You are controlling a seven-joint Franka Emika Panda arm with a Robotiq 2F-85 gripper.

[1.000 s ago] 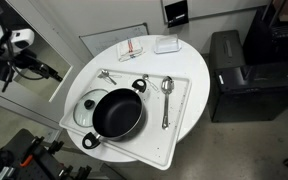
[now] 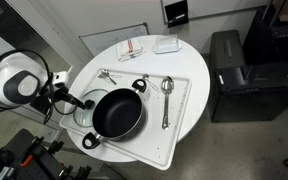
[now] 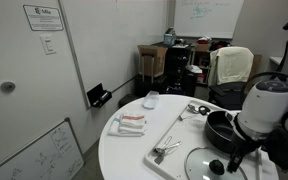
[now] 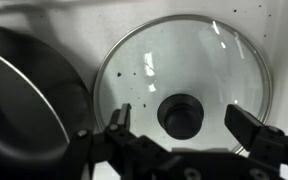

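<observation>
A clear glass lid (image 4: 189,75) with a black knob (image 4: 181,116) lies flat on the tray, as the wrist view shows. My gripper is open above it, its two fingers apart on either side of the knob and nothing held. In exterior view 1 the gripper (image 2: 81,104) hangs over the lid (image 2: 82,117) from the left and partly hides it. A black two-handled pot (image 2: 119,114) stands beside the lid, uncovered and empty; in the wrist view the pot (image 4: 29,95) fills the left side.
The white tray (image 2: 160,148) also bears a large spoon (image 2: 167,100) and smaller utensils (image 2: 107,77). A folded cloth (image 2: 130,48) and a clear container (image 2: 167,44) lie farther back on the round white table (image 2: 191,65).
The arm has come down and to the right, from left of the table to over the lid. Lid, pot and utensils have stayed in place.
</observation>
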